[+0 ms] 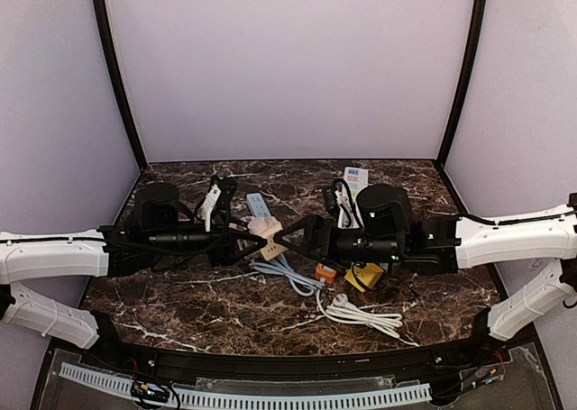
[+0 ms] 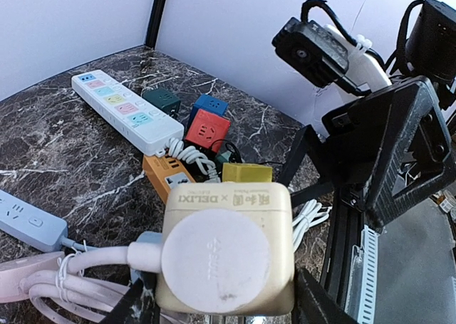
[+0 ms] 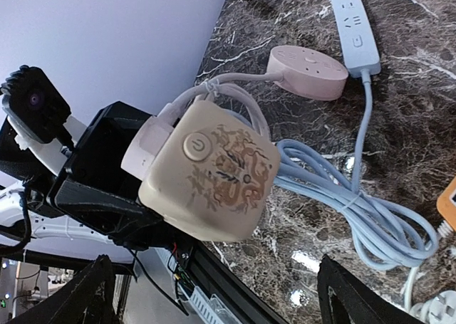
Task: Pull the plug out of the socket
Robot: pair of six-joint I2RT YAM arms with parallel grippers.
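A cream cube socket [image 2: 228, 196] is gripped at its sides by my left gripper, up off the table. On its face towards the left wrist camera sits a round white plug [image 2: 215, 261], seated against the cube. From the plug a tied pale cord runs to a pink round block [image 3: 306, 71]. In the right wrist view the cube [image 3: 210, 171] shows its patterned side, ahead of and left of centre between my right gripper's fingers. My right gripper [image 1: 295, 234] is spread, very close to the cube in the top view; whether it touches is hidden.
A blue-grey strip [image 3: 354, 28] with coiled cable lies behind and below the cube. To the right are an orange strip [image 2: 165, 173], a yellow cube [image 2: 246, 172], a red cube [image 2: 207, 128] and a long white strip [image 2: 127, 109]. White cable [image 1: 361, 315] lies in front.
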